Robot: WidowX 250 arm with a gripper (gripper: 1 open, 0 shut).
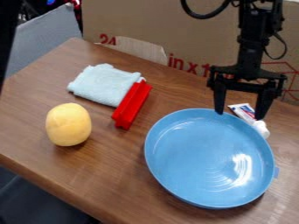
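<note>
My black gripper [240, 105] hangs open at the right, its fingers spread just above the far rim of a blue plate [205, 159]. A white tube [260, 128] with red and dark print lies just behind the plate, partly hidden under the gripper. A red oblong object [131, 105] lies left of the plate. A folded light-blue cloth [103, 85] rests at the back left, and a yellow rounded object [68, 125] sits at the front left.
The wooden table [105, 175] has bare room at the front left and far left. A cardboard wall [176, 48] stands along the back edge.
</note>
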